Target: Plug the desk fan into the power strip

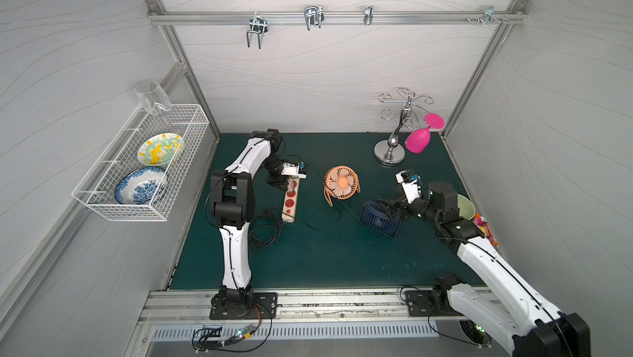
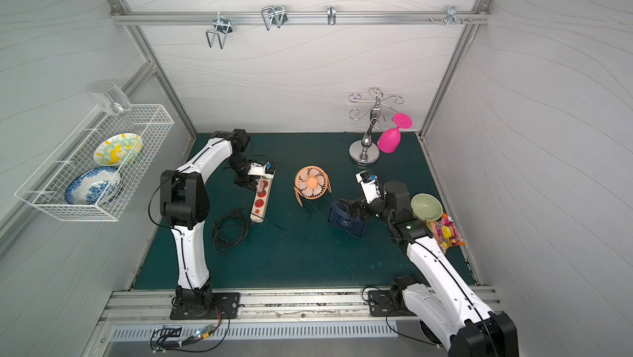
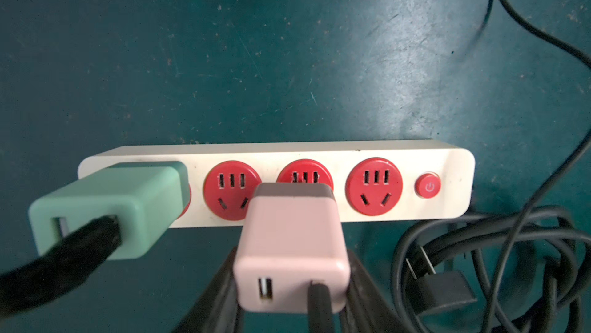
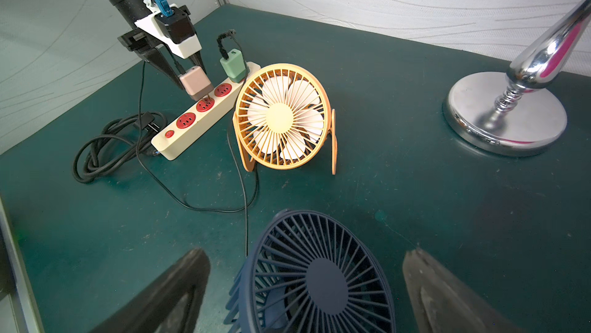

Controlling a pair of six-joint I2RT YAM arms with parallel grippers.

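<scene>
In the left wrist view, my left gripper is shut on a pink plug adapter with a black cable. The adapter overlaps a middle red socket of the white power strip; its prongs are hidden, so I cannot tell whether they touch the socket. A green adapter sits over the strip's end socket. My right gripper stands open, its fingers on either side of a dark blue desk fan. An orange desk fan stands between that fan and the strip.
A coiled black cable with a plug lies beside the strip. At the back right is a chrome stand with a pink goblet. A green bowl stands at the right edge. The front middle of the table is clear.
</scene>
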